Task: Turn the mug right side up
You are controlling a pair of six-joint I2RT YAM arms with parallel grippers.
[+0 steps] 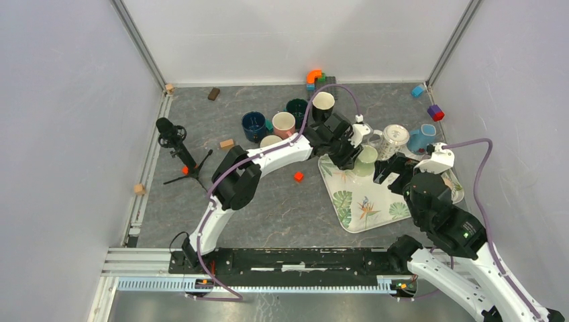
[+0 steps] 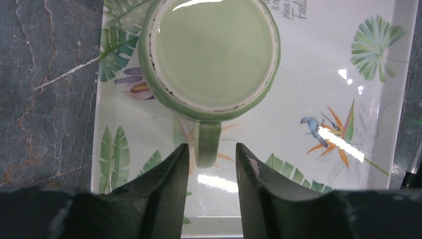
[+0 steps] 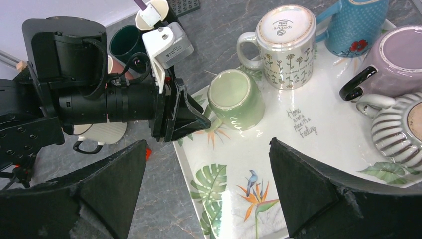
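An upside-down pale green mug [image 1: 366, 156] sits near the back left of the patterned tray [image 1: 362, 221], its base up in the left wrist view [image 2: 209, 59]. Its handle [image 2: 207, 144] points at my left gripper, whose part-open fingers stand either side of it, apparently not gripping. In the right wrist view the left gripper is just left of the mug [image 3: 235, 97]. My right gripper is open over the tray, nothing between its fingers.
Other upturned mugs, including a flowered one [image 3: 284, 55], a blue one [image 3: 356, 25] and a purple one [image 3: 398, 64], crowd the tray's back and right. More mugs stand behind my left arm. A red cube [image 1: 298, 176] lies left of the tray.
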